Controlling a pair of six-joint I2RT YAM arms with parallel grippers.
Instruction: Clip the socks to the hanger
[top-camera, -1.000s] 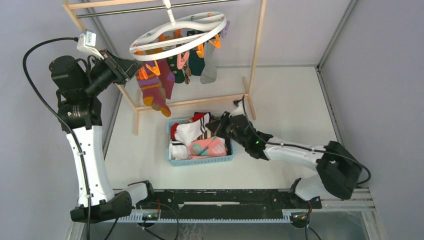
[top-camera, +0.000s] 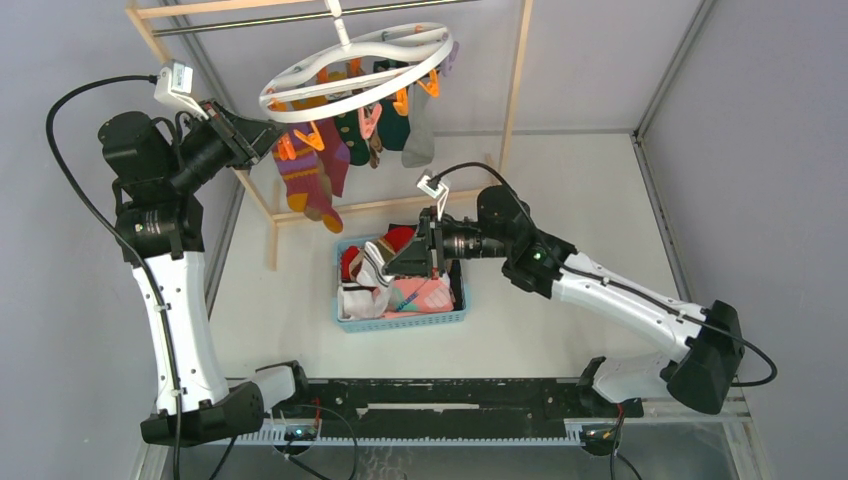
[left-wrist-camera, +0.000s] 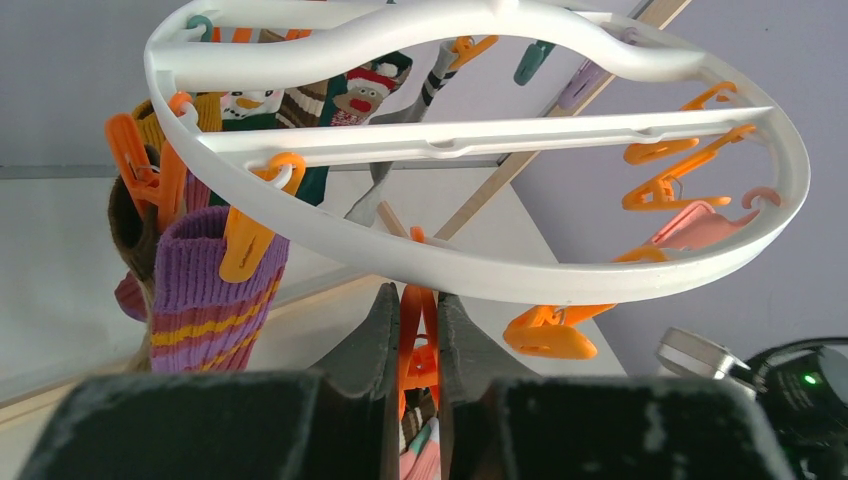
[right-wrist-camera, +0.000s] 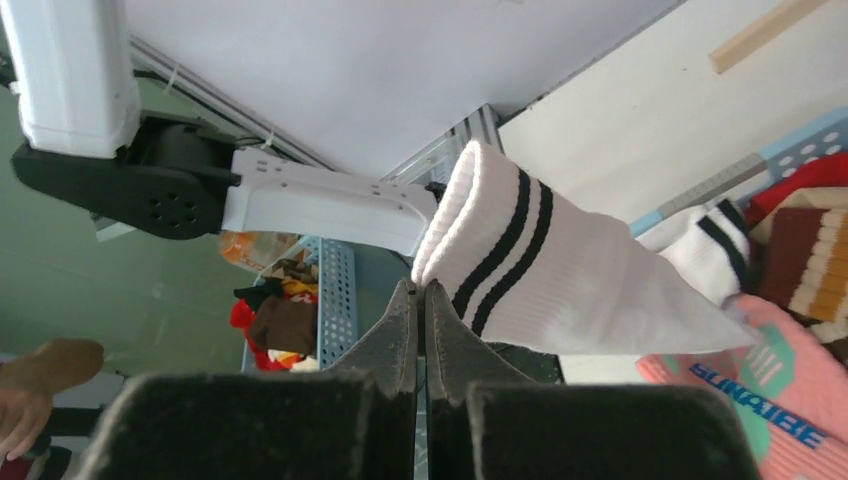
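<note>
The white round hanger (top-camera: 355, 70) hangs from a rod, with several socks clipped beneath it, among them a purple-and-red striped one (left-wrist-camera: 205, 285). In the left wrist view, my left gripper is shut on an orange clip (left-wrist-camera: 411, 325) just below the hanger's rim. Over the basket, my right gripper (top-camera: 392, 266) is shut on the edge of a white sock with two black stripes (right-wrist-camera: 575, 270). That sock hangs from the fingertips toward the other socks.
A blue basket (top-camera: 403, 323) on the floor holds more socks, including a pink one (top-camera: 424, 296). Empty orange clips (left-wrist-camera: 560, 340) hang along the rim. A wooden frame (top-camera: 520, 90) stands around the hanger. Bare floor lies right of the basket.
My right gripper has moved up off the basket, lifting the white sock out of the pile. The left arm stayed still.
</note>
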